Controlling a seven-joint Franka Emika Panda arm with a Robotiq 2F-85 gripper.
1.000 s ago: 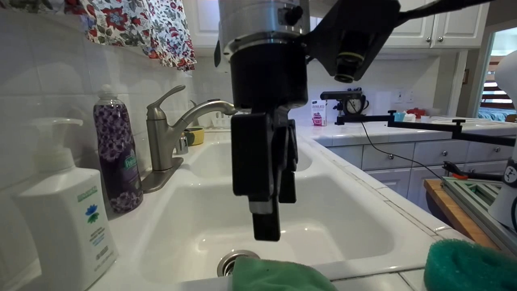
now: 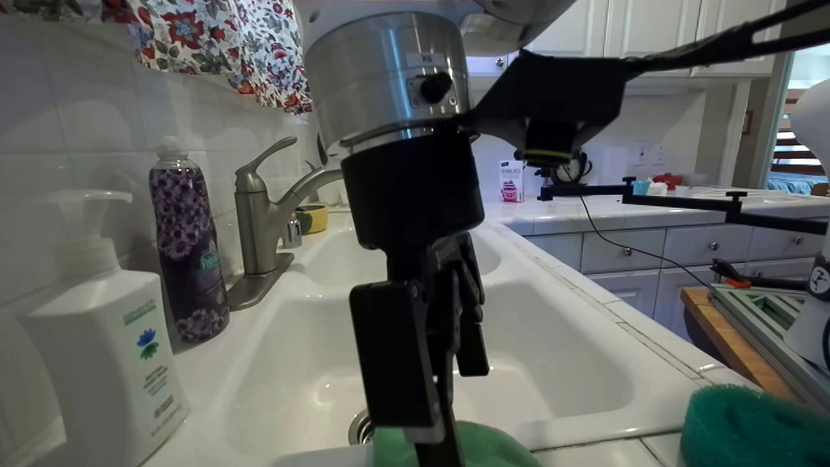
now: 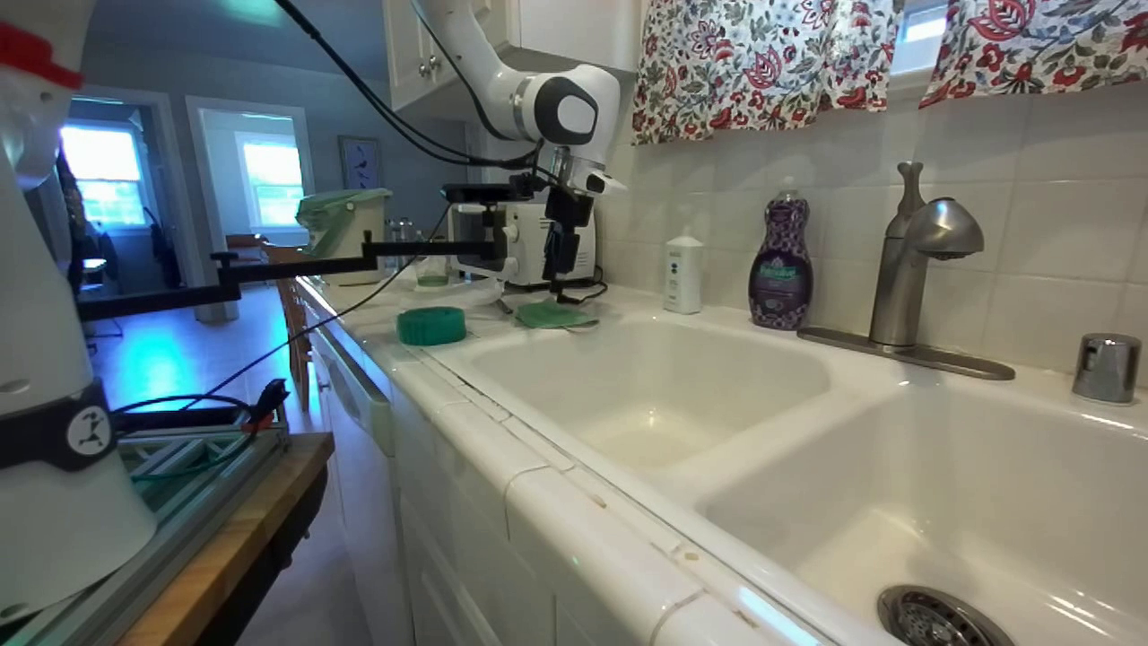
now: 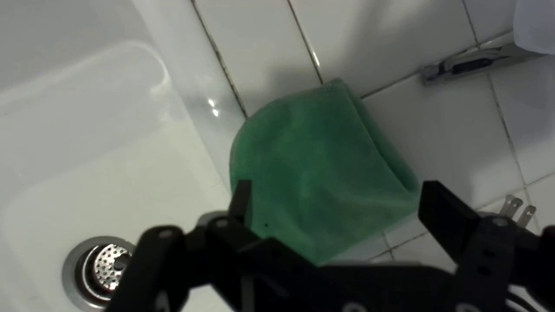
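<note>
A folded green cloth (image 4: 317, 166) lies on the white tile counter at the sink's edge; exterior view 2 shows it flat near the far end of the basin. In the wrist view my gripper stands open, its two black fingertips wide apart with the cloth showing in the gap. The gripper (image 3: 557, 292) points down right over the cloth (image 3: 551, 316) in exterior view 2. From exterior view 1, one finger (image 2: 438, 451) overlaps the cloth (image 2: 490, 447); whether it touches the cloth I cannot tell.
The white double sink (image 3: 646, 468) lies beside the cloth, with its faucet (image 3: 904, 269) at the back. A white soap bottle (image 3: 683, 274) and a purple soap bottle (image 3: 780, 260) stand along the wall. A teal scrubber (image 3: 431, 325) sits at the counter's front side.
My gripper has come down toward the cloth and tilted, and its fingertip now overlaps the cloth in exterior view 1. The cloth and bottles look unmoved.
</note>
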